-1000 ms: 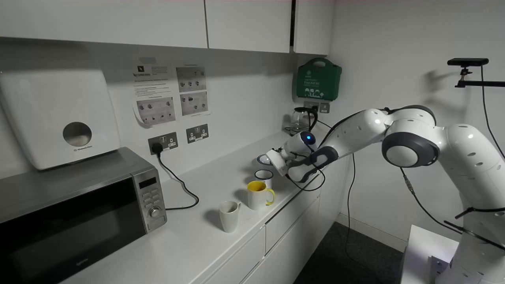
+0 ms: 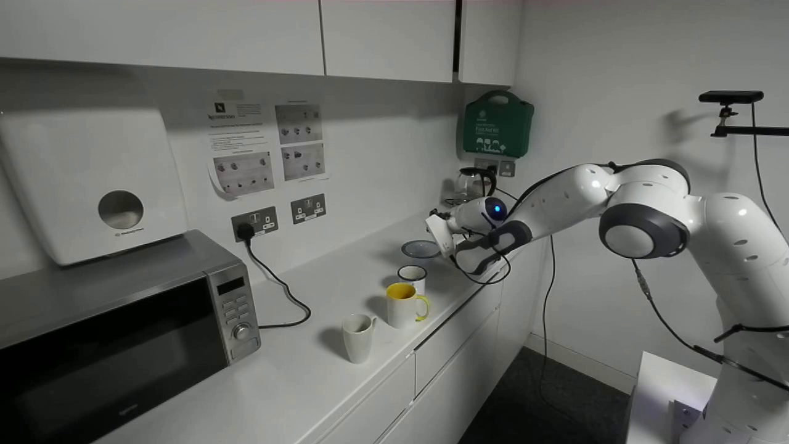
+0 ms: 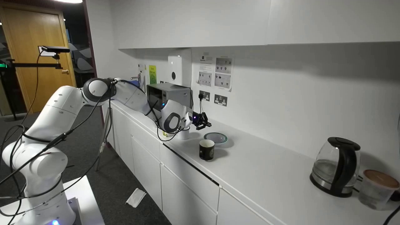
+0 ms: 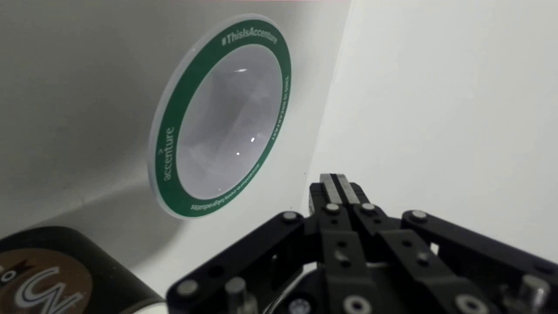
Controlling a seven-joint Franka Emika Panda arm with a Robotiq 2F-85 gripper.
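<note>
My gripper is shut, its two fingertips pressed together with nothing showing between them. It hangs in the air above the counter, pointing toward the back wall. Below it, a shallow bowl or plate (image 4: 227, 120) with a green printed rim lies on the counter. Close to that dish stands a dark mug (image 3: 207, 150), upright; in the wrist view only part of its side shows at the lower left. Exterior view 1 has a white mug with a dark rim (image 2: 412, 275), a white mug with yellow inside (image 2: 403, 304) and a plain pale mug (image 2: 358, 339) in a row.
At one end of the counter sits a microwave (image 2: 126, 318). Toward the other end are a glass kettle (image 3: 334, 167) and a clear tub with a brown lid (image 3: 378, 189). The counter (image 3: 262, 168) between dish and kettle is clear. Cabinets (image 2: 222, 33) overhang the back.
My arm's wrist and gripper have risen and shifted slightly right in exterior view 1, uncovering more of the dish. The mugs have stayed in place.
</note>
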